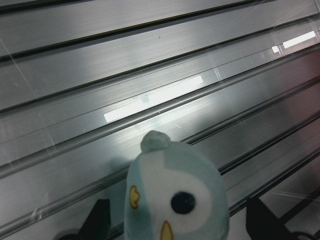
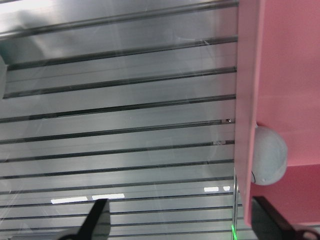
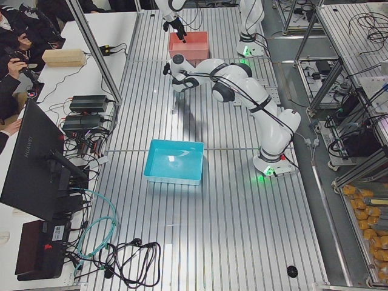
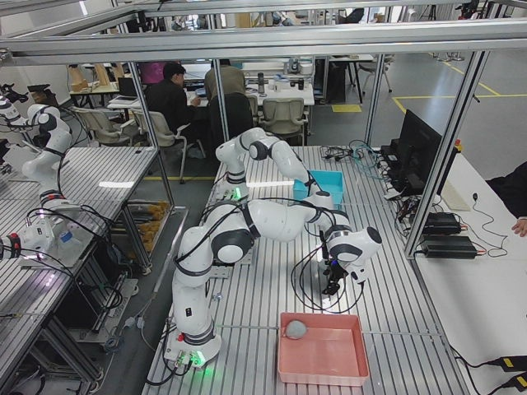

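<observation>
A pale blue plush toy (image 1: 175, 195) with a white face lies on the slatted table between the fingers of my left gripper, which stands open around it low over the table. A grey-white round object (image 2: 267, 155) rests inside the pink bin (image 4: 321, 370). My right gripper is open above the bin's edge, nothing visible between its fingers. A turquoise bin (image 3: 173, 176) stands on the table, empty in the left camera view.
The slatted table (image 3: 224, 230) is mostly clear. Cables (image 3: 133, 267) lie at the near left. A monitor (image 3: 36, 157) and black boxes line the side, beside upright frame posts.
</observation>
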